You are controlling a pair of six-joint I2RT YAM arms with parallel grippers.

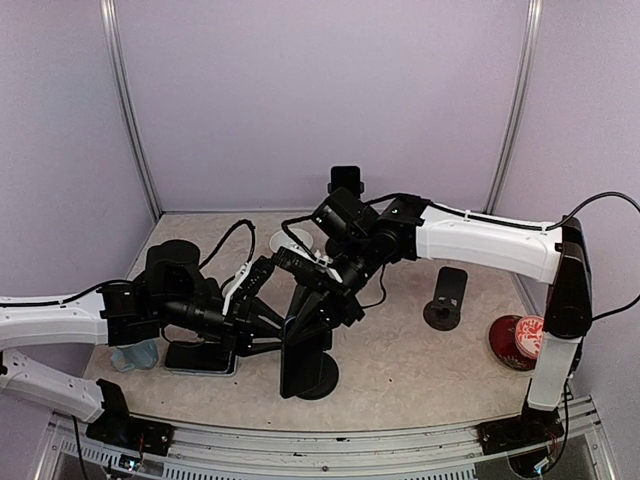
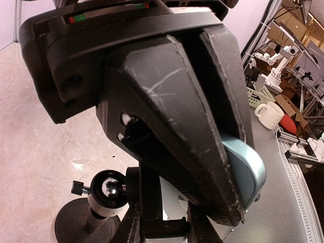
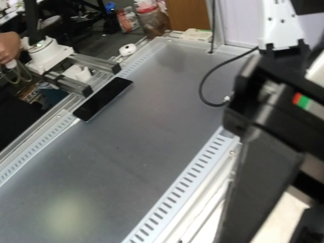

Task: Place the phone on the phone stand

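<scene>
The phone (image 1: 295, 370) stands upright at the front centre, against the phone stand, whose round base (image 1: 323, 385) sits on the table. My right gripper (image 1: 305, 322) is shut on the phone's upper edge from above; in the left wrist view its fingers clasp the phone's pale blue edge (image 2: 244, 167). My left gripper (image 1: 275, 335) reaches in from the left at the stand's head, shut, apparently on the stand (image 2: 163, 228). The stand's ball joint (image 2: 110, 186) and base (image 2: 76, 223) show there too. The two grippers largely hide the stand's holder.
A second small stand (image 1: 445, 300) is at right, beside a red plate (image 1: 505, 345). A dark tray (image 1: 200, 365) and a bluish item (image 1: 135, 355) lie at left. A white dish (image 1: 290, 238) and a black object (image 1: 345, 178) are behind. The right front is clear.
</scene>
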